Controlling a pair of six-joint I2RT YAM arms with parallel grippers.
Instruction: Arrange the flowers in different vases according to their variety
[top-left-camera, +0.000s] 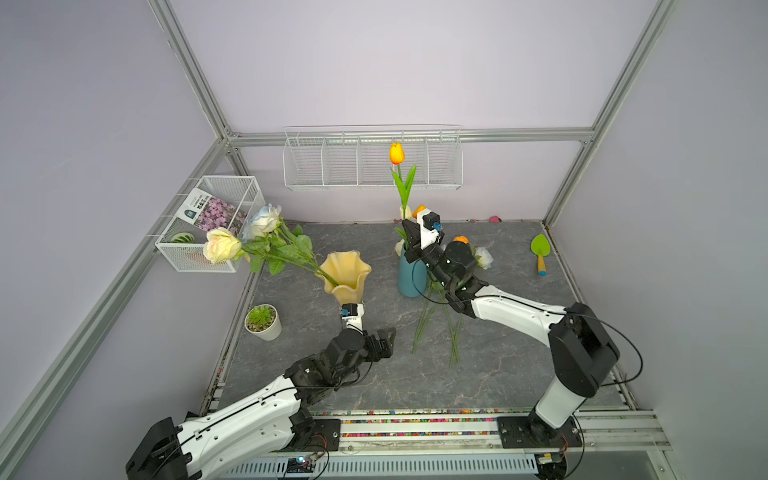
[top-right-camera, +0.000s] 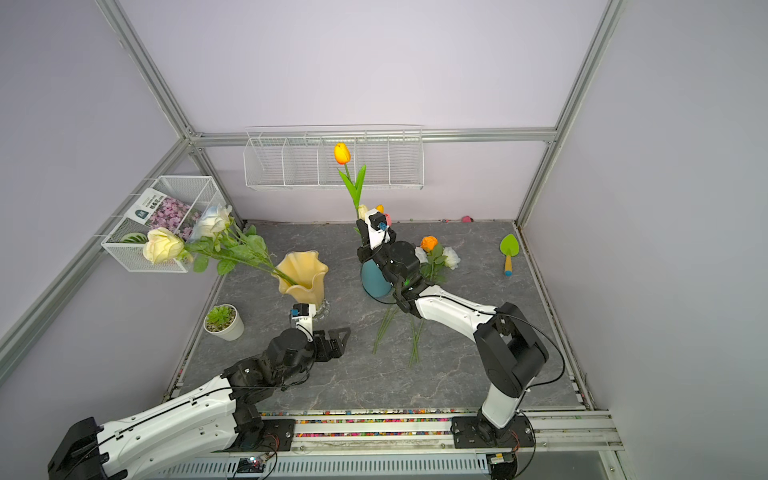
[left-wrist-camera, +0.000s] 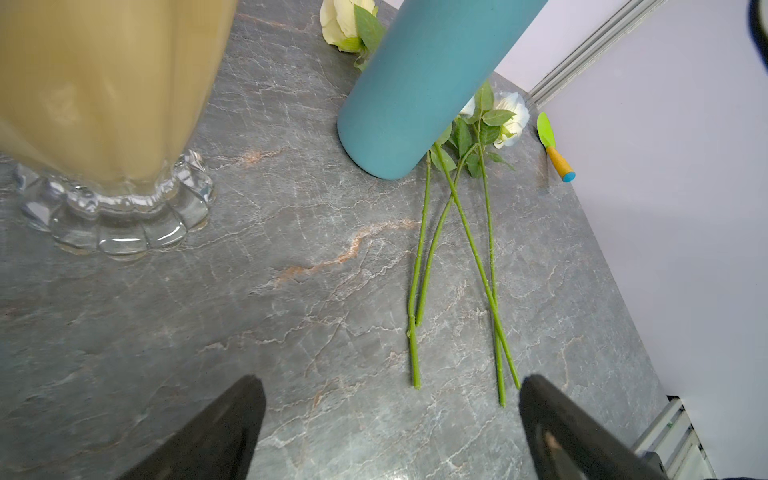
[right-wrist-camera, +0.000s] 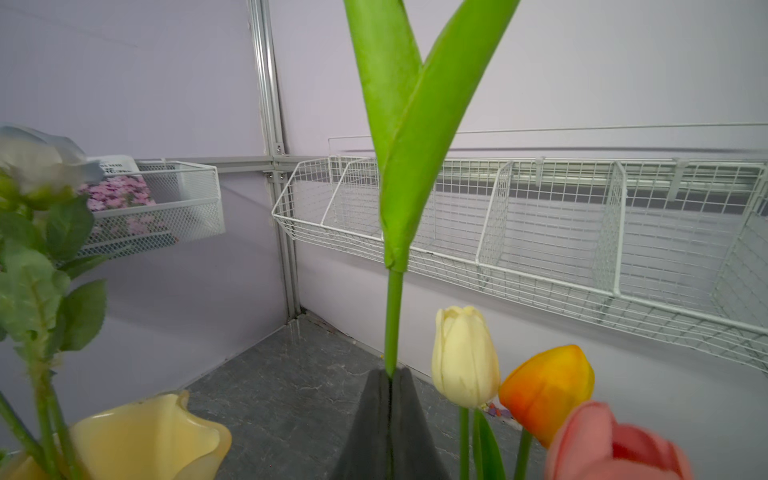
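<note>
My right gripper is shut on the stem of an orange tulip (top-left-camera: 397, 153), held upright above the blue vase (top-left-camera: 412, 280), beside cream, orange and pink tulips (right-wrist-camera: 609, 444) standing in it. My left gripper is open and empty, low in front of the yellow vase (top-left-camera: 345, 269), which holds cream and white roses (top-left-camera: 221, 245) leaning left. More roses (left-wrist-camera: 510, 120) and an orange bloom (top-right-camera: 429, 243) lie on the table right of the blue vase, their long stems toward the front.
A potted succulent (top-left-camera: 261, 320) stands front left. A toy trowel (top-left-camera: 541, 252) lies at the right. Wire baskets (top-left-camera: 372, 160) hang on the back and left walls. The front middle table is mostly clear.
</note>
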